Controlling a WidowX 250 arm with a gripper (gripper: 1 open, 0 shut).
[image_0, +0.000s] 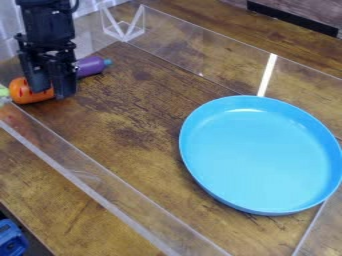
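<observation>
The black gripper (51, 68) hangs at the upper left, low over an orange object (27, 92) lying by the wall. A purple object (91, 66) lies just behind it to the right, and a pale green item shows at the left edge. I cannot tell whether the fingers are open or shut, or whether they hold the orange object.
A large blue plate (261, 152) fills the right of the wooden table. Clear walls border the work area. A blue object (8, 238) sits at the lower left corner. The middle of the table is clear.
</observation>
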